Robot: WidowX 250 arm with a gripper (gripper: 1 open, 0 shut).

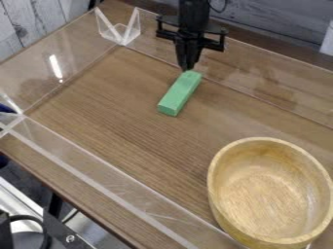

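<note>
My black gripper (188,65) hangs at the top centre of the view, shut, its tips just above the upper end of a green block (180,93). The block lies flat on the wooden table (104,146), slanting from upper right to lower left. Nothing shows between the fingers; whether the tips touch the block I cannot tell.
A large round tan bowl (268,167) sits at the lower right. A clear plastic piece (117,27) stands at the upper left. Black cables show at the lower left corner. The middle and left of the table are mostly bare.
</note>
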